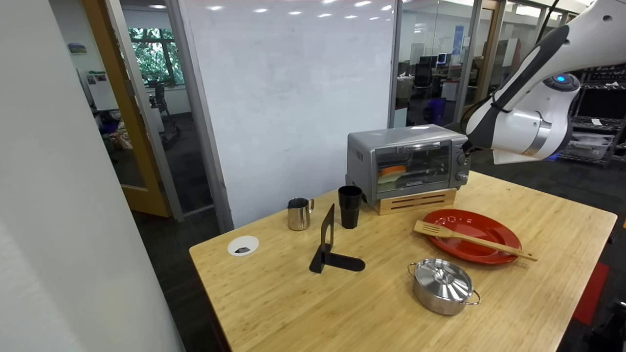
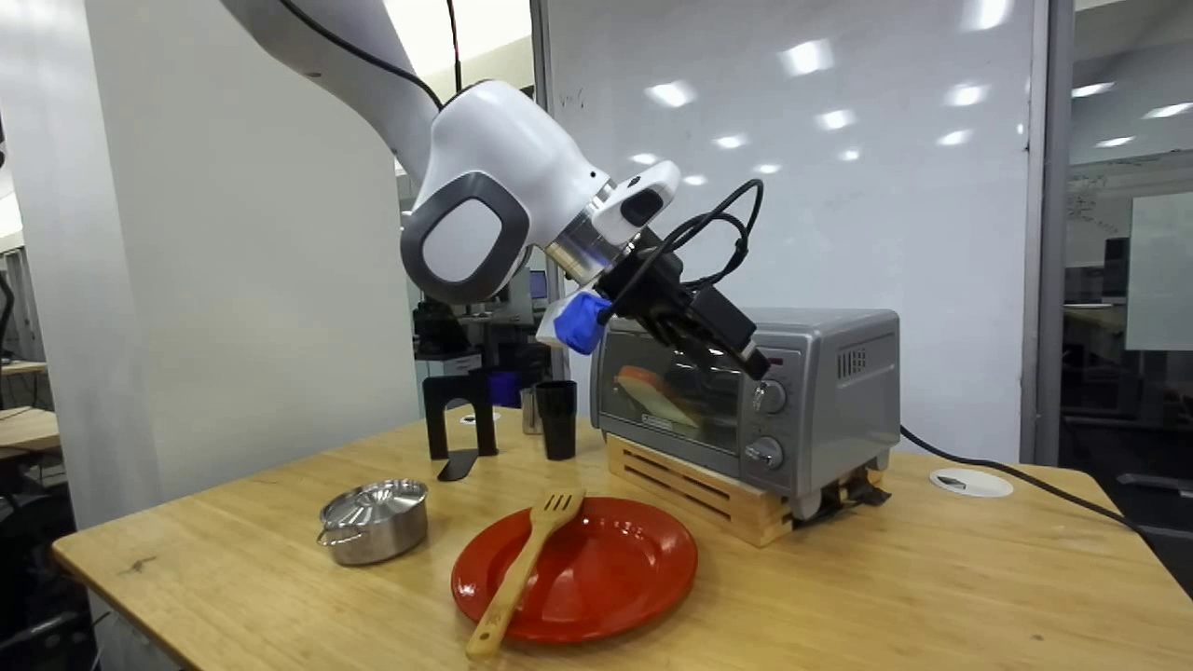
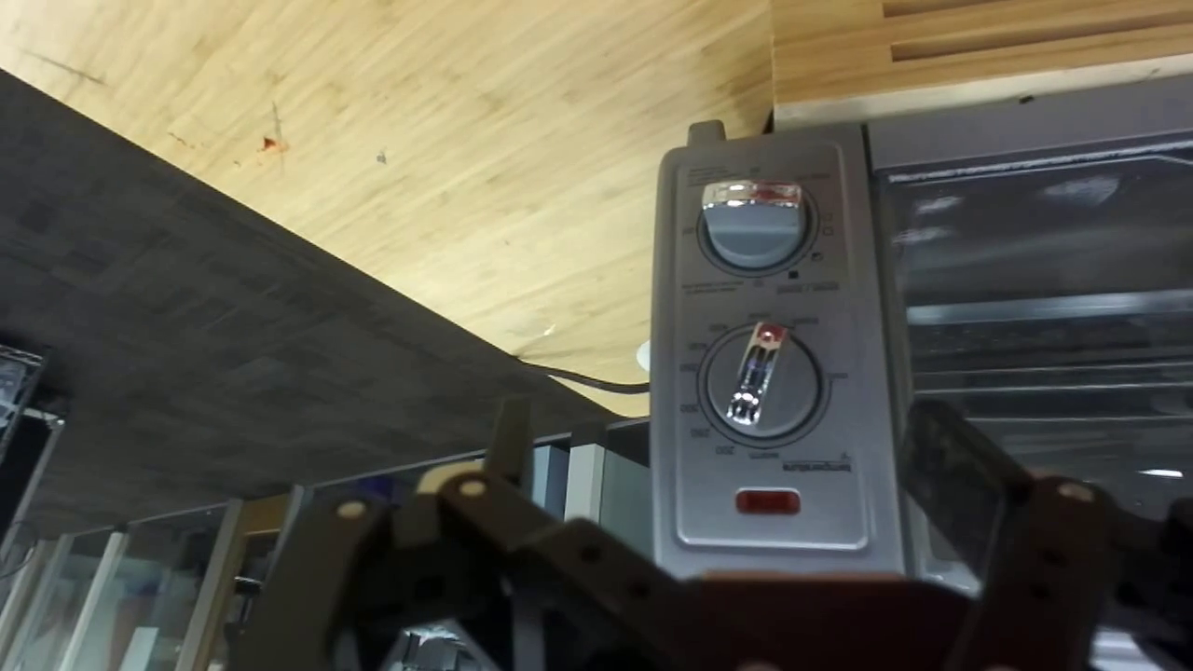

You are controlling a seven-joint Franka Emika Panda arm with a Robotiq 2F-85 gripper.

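The grey toaster oven (image 2: 839, 391) stands on a slatted wooden base, its glass door closed. Through the glass an orange-rimmed item (image 2: 657, 397) shows inside. My gripper is open at the oven's control panel, nothing between its fingers. Upside down in the wrist view, the temperature knob (image 3: 762, 382) and a second knob (image 3: 754, 227) appear beyond the fingertips. One finger (image 3: 511, 442) shows left of the panel; the other overlaps the door side. In exterior view 2 the gripper is in front of the upper knob; whether it touches anything cannot be told.
A red plate (image 1: 469, 226) with a wooden spatula (image 1: 475, 239) across it lies before the oven. Nearby are a lidded steel pot (image 1: 444, 287), black bookend (image 1: 328, 249), black cup (image 1: 349, 206) and metal pitcher (image 1: 299, 214). A cable (image 2: 1007, 464) runs behind the oven.
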